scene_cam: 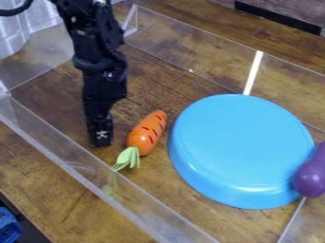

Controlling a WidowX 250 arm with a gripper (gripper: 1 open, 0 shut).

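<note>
The black robot arm comes down from the top left, and its gripper (102, 131) is low over the wooden floor inside a clear-walled enclosure. An orange toy carrot (148, 133) with pale green leaves lies just right of the gripper. Right of the carrot sits a large blue round plate or lid (238, 147). The fingertips are dark and small, so whether they are open or shut is unclear.
A purple eggplant-like toy (309, 176) rests at the right edge of the blue plate. A blue object (7, 228) shows at the bottom left, outside the clear wall. Bare floor lies above the plate and carrot.
</note>
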